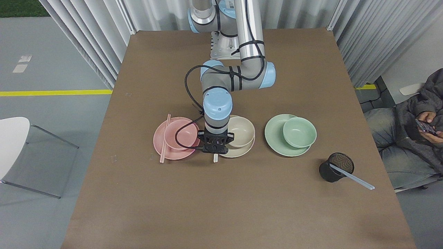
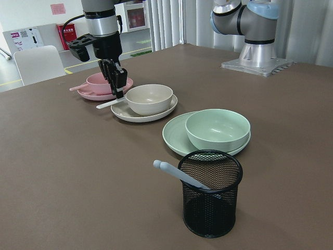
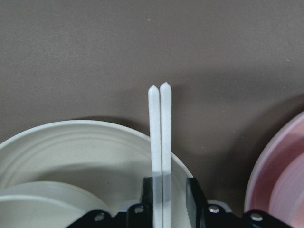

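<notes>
A pair of white chopsticks lies on the left edge of the cream plate, beside the cream bowl. My gripper is low over that plate, its fingers open on either side of the chopsticks in the wrist view; in the left camera view it points straight down at them. In the front view the gripper hides much of the chopsticks. The pink bowl sits on a pink plate, with pink chopsticks resting along its left side.
A green bowl on a green plate stands to the right. A black mesh cup holding light sticks is at the front right. The table's front and back are otherwise clear. A seated person is beyond the right edge.
</notes>
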